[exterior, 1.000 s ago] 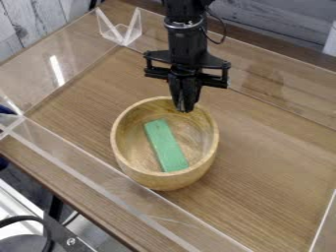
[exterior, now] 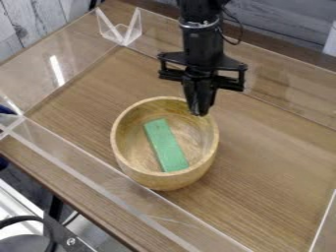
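A round wooden bowl (exterior: 136,157) stands on the table, a green rectangular block (exterior: 165,144) lying flat inside it. The black gripper (exterior: 197,106) hangs over the bowl's back right rim, its fingers pointing down and close together, with nothing seen between them. Whether the fingertips touch the rim cannot be told from this view.
A small clear plastic container (exterior: 118,27) sits at the back left of the wooden table. Black cables lie at the lower left edge. The table is clear to the left and right of the bowl.
The gripper and arm have moved a little to the right and slightly down in the view. The bowl and block look unchanged.
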